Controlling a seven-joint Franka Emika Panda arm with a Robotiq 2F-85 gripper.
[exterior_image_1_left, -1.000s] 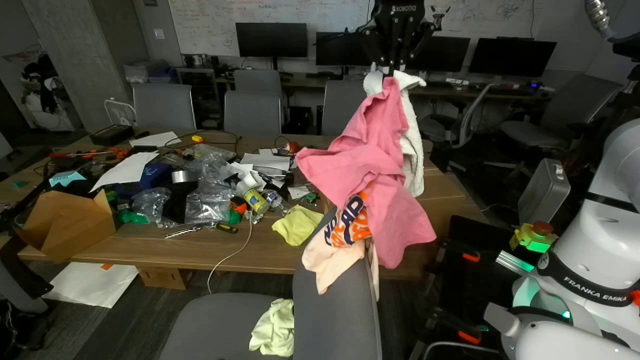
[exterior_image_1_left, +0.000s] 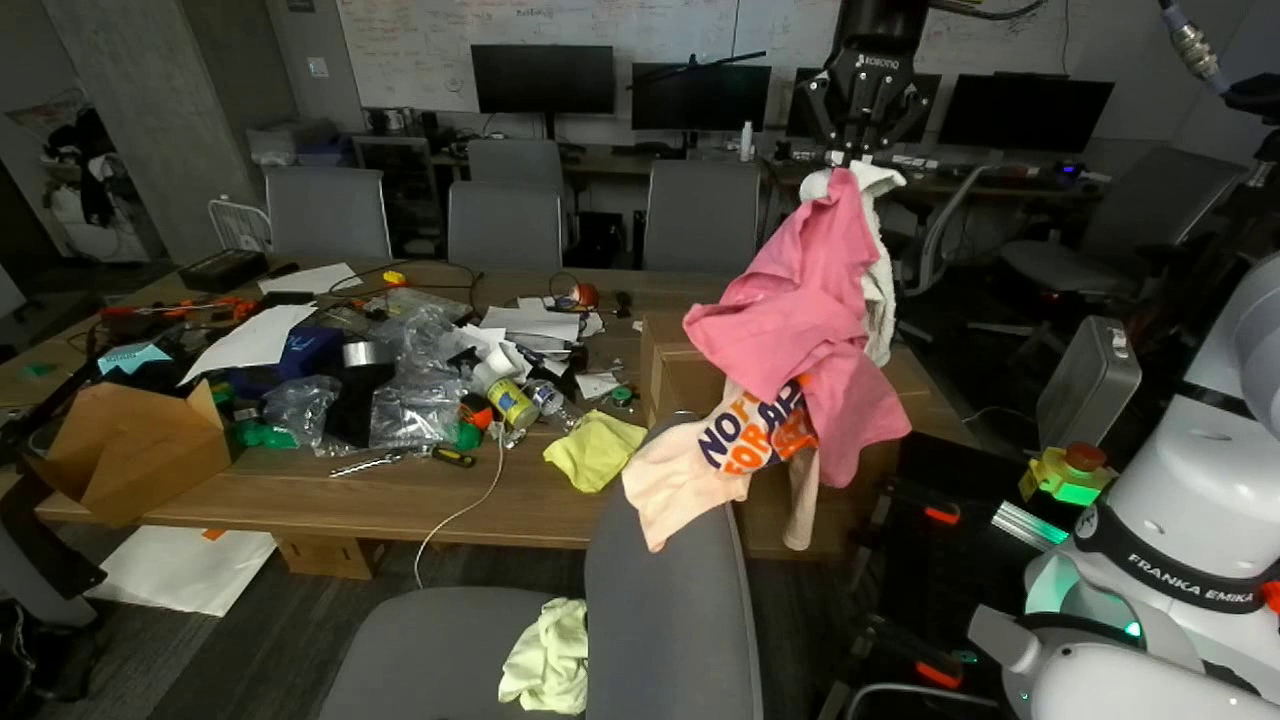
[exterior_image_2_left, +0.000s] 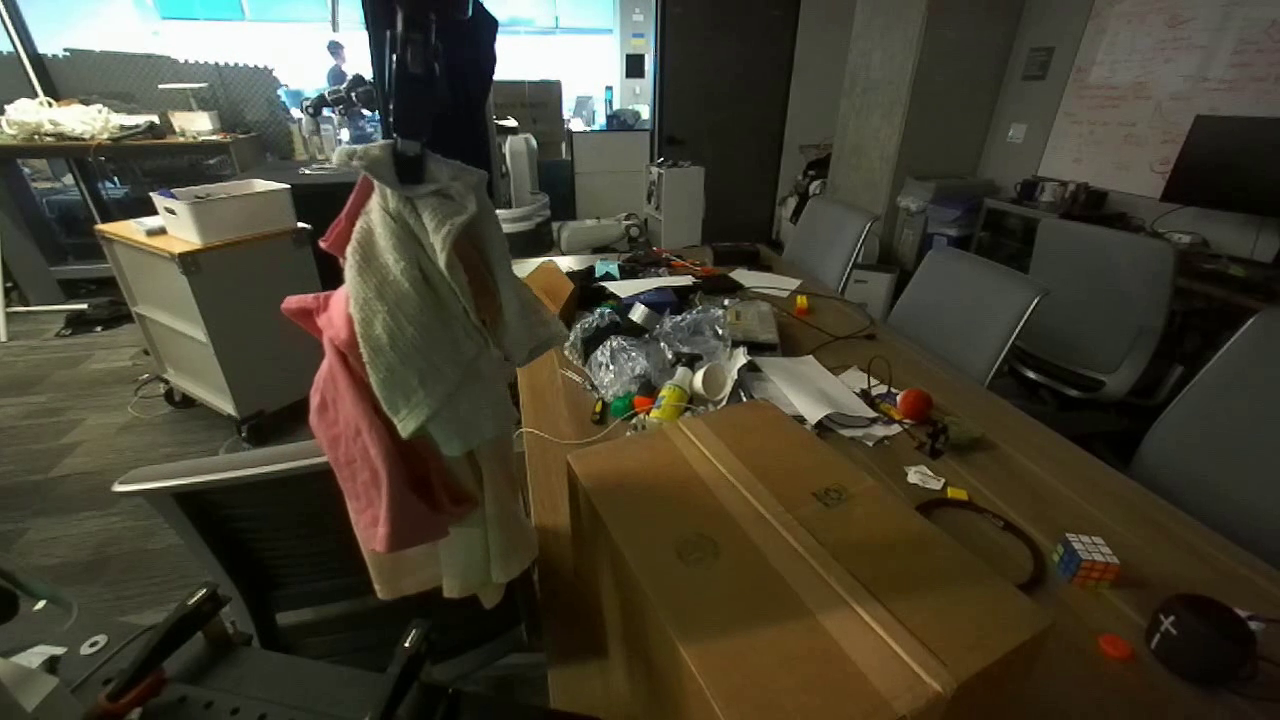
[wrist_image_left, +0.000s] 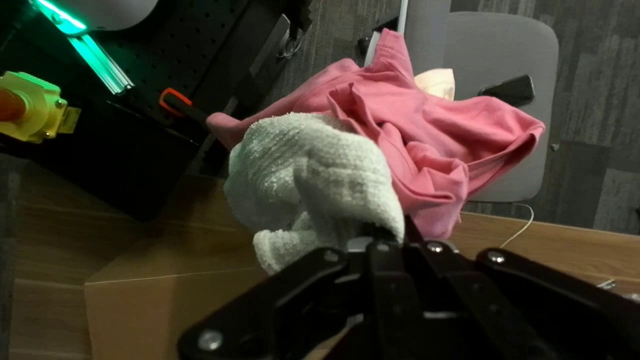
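Observation:
High above the chair and table, my gripper (exterior_image_1_left: 853, 156) is shut on a bunch of cloths. A pink cloth (exterior_image_1_left: 798, 288) hangs down from its fingertips, with a white towel (exterior_image_2_left: 420, 288) beside it. Lower in the bundle is a peach cloth (exterior_image_1_left: 690, 472) printed with dark blue and orange letters; its end hangs in front of the chair's backrest in exterior view 1. In the wrist view the towel (wrist_image_left: 318, 174) bunches up against the fingers, with the pink cloth (wrist_image_left: 414, 126) beyond it. How the peach cloth joins the bundle is hidden.
A grey chair (exterior_image_1_left: 666, 612) bears a light green cloth (exterior_image_1_left: 547, 658) on its seat. A yellow-green cloth (exterior_image_1_left: 594, 450) lies at the table's front edge. A large cardboard box (exterior_image_2_left: 804, 564) stands on the table; tools, bags and papers clutter the other end.
Still holding the cloths, my gripper has moved right in exterior view 1 and slightly lower. The peach cloth's end has risen and swung along with it, showing more of its lettering.

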